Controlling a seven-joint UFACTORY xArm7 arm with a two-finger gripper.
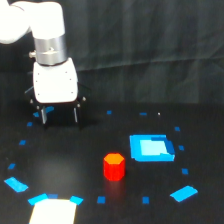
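Observation:
My gripper (59, 115) hangs at the left of the camera view under the white arm, its dark fingers spread apart with no object visible between them. They are hard to make out against the black background. A red block (114, 168) with a six-sided top stands on the black table, to the right of the gripper and nearer the camera. Farther right and behind the block lies a blue-bordered square with a white patch (154, 147) in its middle. A pale yellow square (53, 212) is cut off by the bottom edge at the left.
Blue tape strips lie at the left (16, 184) and right (184, 193) of the table, with several small blue marks scattered around. Bare black surface surrounds the red block. A dark curtain (150, 50) closes off the back.

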